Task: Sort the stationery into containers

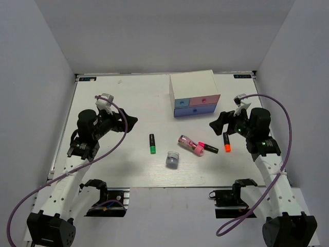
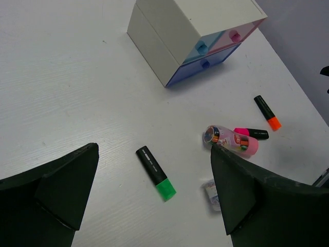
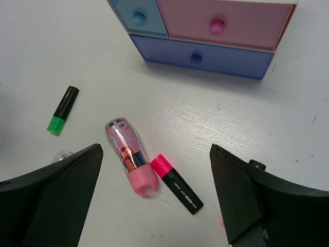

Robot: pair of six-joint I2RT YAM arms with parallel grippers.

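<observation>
A white box with pink, light blue and dark blue drawers point(image 1: 195, 110) stands at the back, its drawers closed. On the table lie a black marker with a green end point(image 1: 152, 143), a pink-ended marker point(image 3: 178, 184), an orange-ended marker point(image 1: 226, 142) and a pink clear tube point(image 3: 131, 155) with colourful contents. A small clear jar point(image 1: 172, 159) is at the front middle. My left gripper point(image 1: 130, 120) hangs open and empty left of the green marker. My right gripper point(image 1: 216, 127), also open and empty, is above the table near the orange marker, which its finger partly hides in the right wrist view.
The pink-ended marker lies against or very close to the tube's pink end. Bare table point(image 1: 128, 92) stretches left of the drawer box and in front of it. Grey walls point(image 1: 164, 36) rise behind and at both sides.
</observation>
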